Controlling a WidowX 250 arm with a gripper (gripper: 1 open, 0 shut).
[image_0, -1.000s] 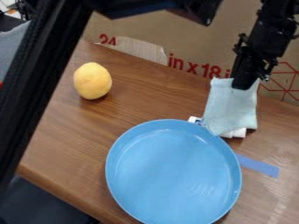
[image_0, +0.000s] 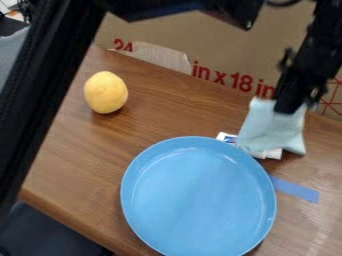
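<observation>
My gripper (image_0: 291, 92) is at the right of the camera view, blurred, shut at the top of a pale mint cloth (image_0: 273, 128). The cloth hangs down just behind the blue plate (image_0: 198, 200), its lower part over a white object (image_0: 230, 140) on the wooden table, which it partly hides. A yellow mango-like fruit (image_0: 106, 92) sits on the left part of the table.
A cardboard box (image_0: 214, 40) stands along the back. A strip of blue tape (image_0: 297, 190) lies right of the plate. The table between fruit and plate is clear. A dark arm crosses the upper left.
My gripper has moved down and slightly right with the cloth, whose top is lower and more bunched. The plate and fruit have not moved.
</observation>
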